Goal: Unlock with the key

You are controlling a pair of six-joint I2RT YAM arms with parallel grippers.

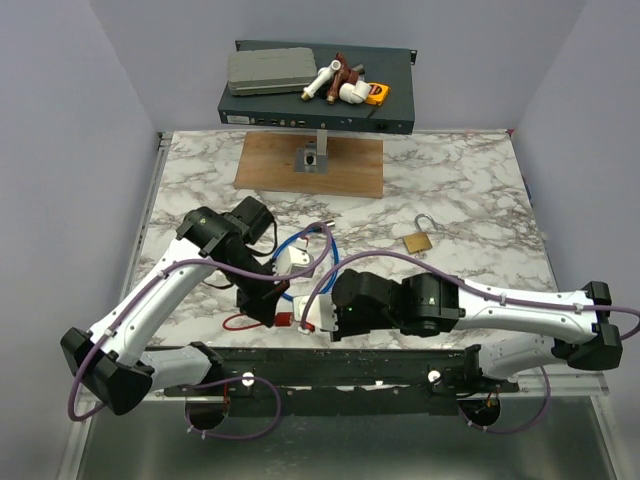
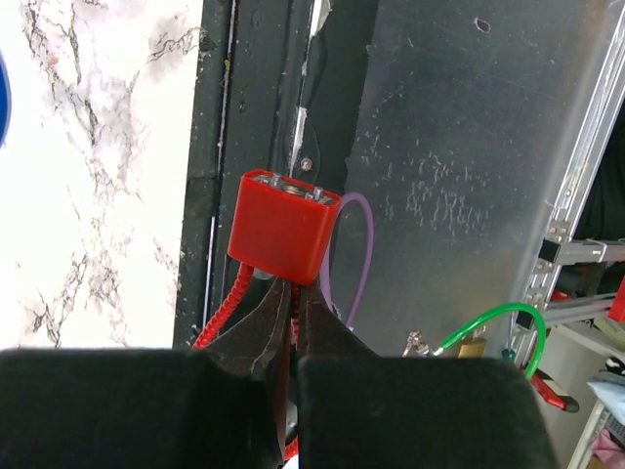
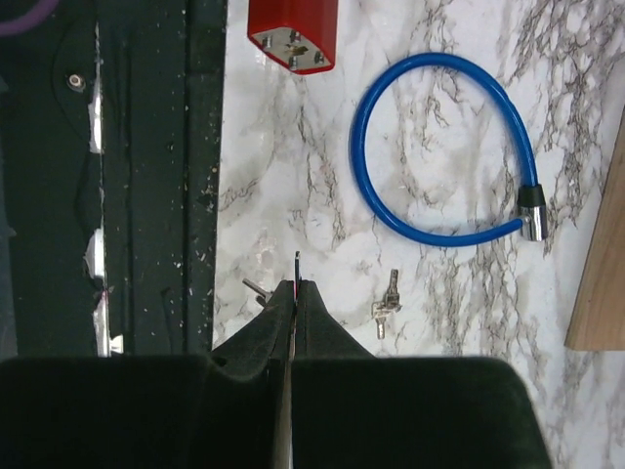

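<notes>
The red lock has a red cable running off it, and my left gripper is shut on that end, the lock body standing beyond the fingertips. In the top view this lock lies just left of my right gripper. A thin key juts edge-on from my right gripper, which is shut on it. The keyhole face of the lock shows at the top of the right wrist view, apart from the key tip. How far the key reaches in depth cannot be judged.
A blue cable lock curls on the marble table. Other keys lie near the right fingers. A brass padlock rests at the right, a wooden board at the back. The dark table edge runs along the front.
</notes>
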